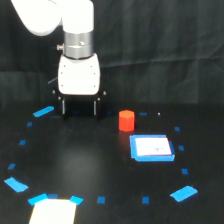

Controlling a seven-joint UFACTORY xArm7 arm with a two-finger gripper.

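A white arm comes down from the upper left, and its gripper hangs over the back of the dark table. Its two dark fingers stand wide apart, with nothing seen between them. To the gripper's right and nearer the camera sits a red block, clear of the fingers. Just in front of that block lies a white rectangle with a blue border. A pale yellowish-white object is cut off by the bottom edge at the lower left.
Small pieces of blue tape are scattered over the black table, with longer strips at the left and right. Open table lies in the middle and left. A dark curtain closes off the back.
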